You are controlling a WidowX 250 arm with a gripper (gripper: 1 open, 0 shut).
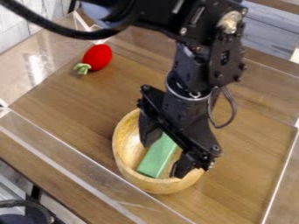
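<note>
My black gripper [176,138] is open, lowered over a round wooden bowl [125,140]. In the bowl lies a green block [156,160], partly hidden by the gripper, whose lower fingers reach into the bowl on either side near the block's upper part. Whether they touch the block cannot be told.
A red tomato-like object with a green stem [97,58] lies at the back left of the wooden table [70,114]. Clear strips edge the table at left and right, and the right side of the tabletop is free.
</note>
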